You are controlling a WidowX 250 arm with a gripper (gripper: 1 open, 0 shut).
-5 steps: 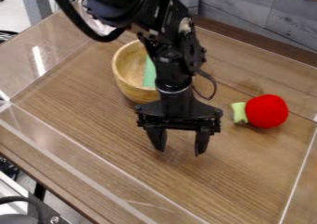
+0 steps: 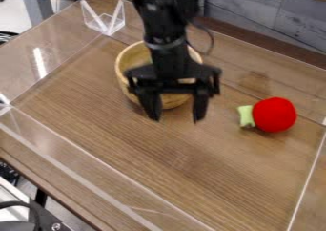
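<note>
My gripper (image 2: 173, 106) stands open over the near part of a yellow bowl (image 2: 133, 61) at the upper middle, its black body and arm covering much of the bowl. To the right lie a red ball-like object (image 2: 275, 114) and, against its left side, a small pale green piece (image 2: 247, 117). Whatever the bowl holds is hidden behind the arm.
The wooden table (image 2: 152, 173) is clear in front and at left. A white wire-like object (image 2: 105, 17) stands at the back left. A grey wall (image 2: 268, 10) edges the back, and a black cable lies at the lower left.
My gripper has moved up and back toward the bowl. The green object seen in the bowl earlier is now hidden behind the arm.
</note>
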